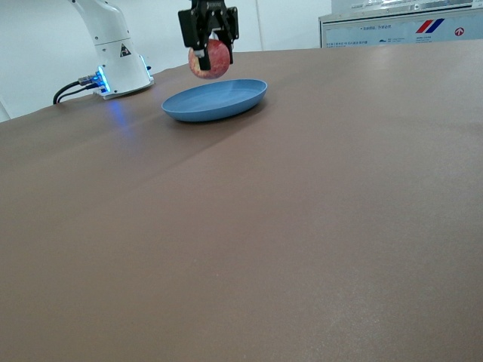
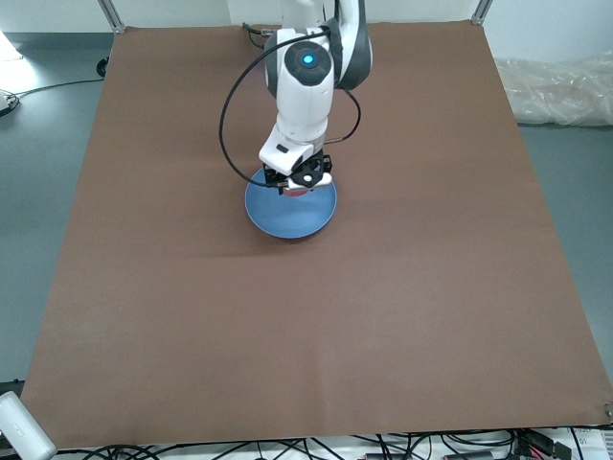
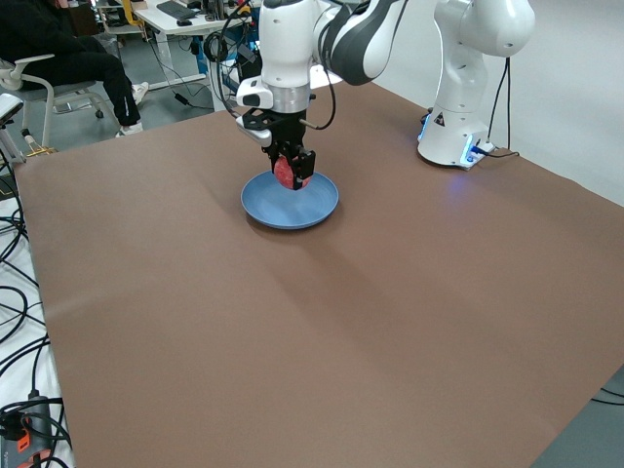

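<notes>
My black gripper (image 1: 215, 56) is shut on a red apple (image 1: 204, 68), holding it just above the shallow blue plate (image 1: 214, 105). In the left view the gripper (image 2: 297, 182) hides most of the apple over the plate (image 2: 292, 222). In the right view the apple (image 3: 283, 171) shows between the dark fingers, over the plate (image 3: 268, 203).
The brown tabletop (image 2: 316, 326) is otherwise bare. The white arm base (image 3: 453, 141) stands at the back edge, and cables (image 2: 287, 450) run along the near edge off the table.
</notes>
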